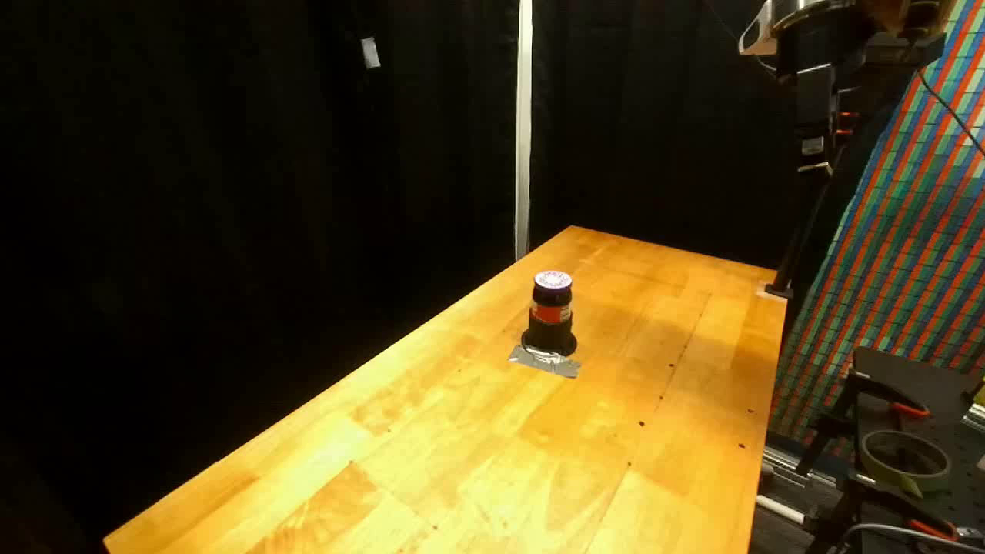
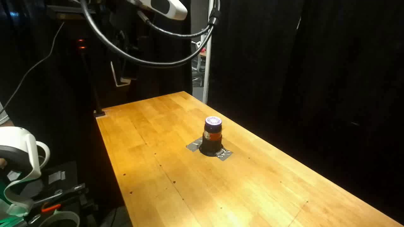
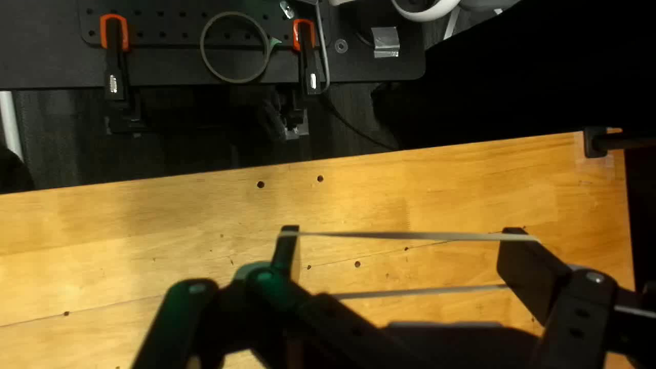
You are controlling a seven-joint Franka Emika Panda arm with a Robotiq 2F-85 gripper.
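A dark bottle with a purple-and-white cap and a red-orange label [image 1: 551, 313] [image 2: 212, 135] stands upright in a black holder [image 1: 549, 338] [image 2: 210, 147] on the wooden table. In the wrist view my gripper is open, its fingers wide apart. A thin pale band [image 3: 393, 236] is stretched across from one finger to the other; a second strand runs lower down. High above the table's far end, the arm is mostly dark in the first exterior view but shows a white housing in the second. The bottle does not show in the wrist view.
Grey tape [image 1: 545, 361] [image 2: 195, 144] lies at the holder's base. Bare table [image 1: 517, 452] surrounds it. A thin dark post is clamped [image 1: 778, 291] at a far corner. Beside the table, a black bench [image 3: 55, 55] carries clamps and a roll of tape [image 3: 237, 79]. Cables [image 2: 151, 64] hang from the arm.
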